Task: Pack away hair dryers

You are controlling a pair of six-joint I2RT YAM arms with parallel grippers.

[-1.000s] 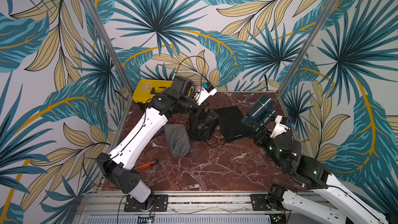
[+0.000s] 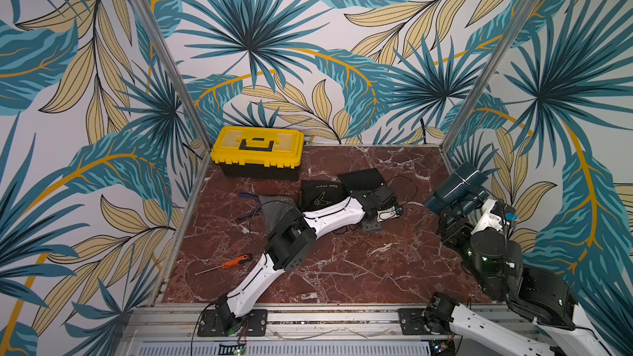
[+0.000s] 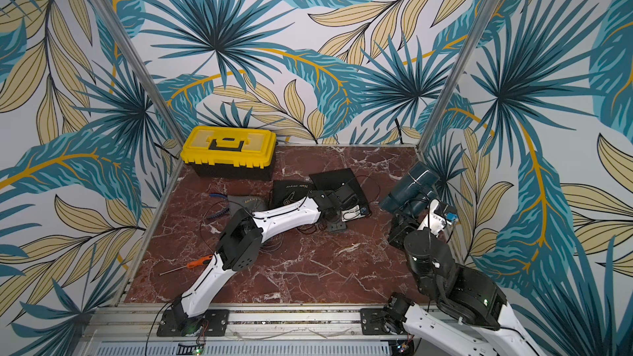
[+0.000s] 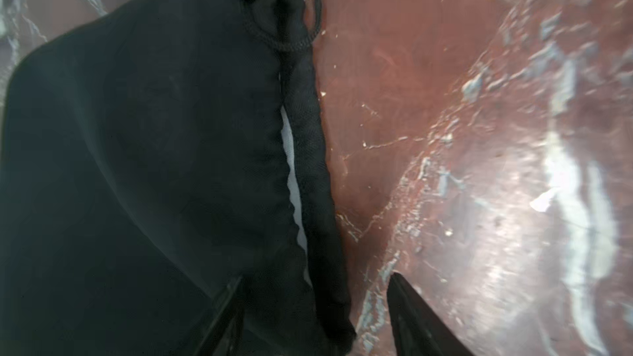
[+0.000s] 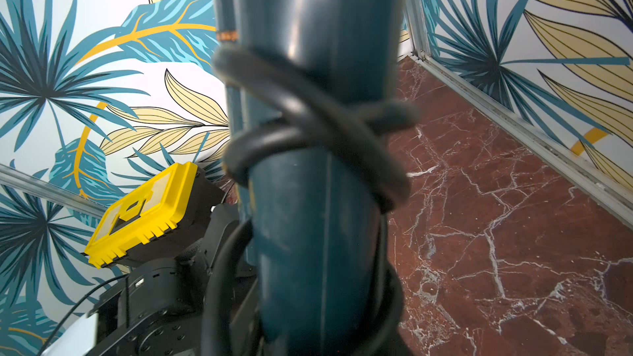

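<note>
A flat black drawstring pouch (image 2: 360,177) lies on the table, partly under my left arm; its hem and cord loop show in the left wrist view, where the pouch (image 4: 165,112) fills the left side. Low over its edge, my left gripper is open, one finger over the cloth and the other over bare table. At the right, my right gripper (image 2: 453,216) holds a teal hair dryer (image 2: 459,182) off the table. In the right wrist view the dryer (image 5: 316,244), wrapped in its black cord, hides the fingers.
A grey pouch (image 2: 273,211) and a black "Hair Dryer" pouch (image 2: 321,192) lie left of the flat one. The yellow toolbox (image 2: 257,147) stands shut at the back left. An orange screwdriver (image 2: 234,261) and blue-handled pliers (image 2: 248,195) lie left. The front right table is clear.
My left arm has swung from above the toolbox and pouches down to the flat pouch. The right arm has moved right, carrying the dryer toward the right wall.
</note>
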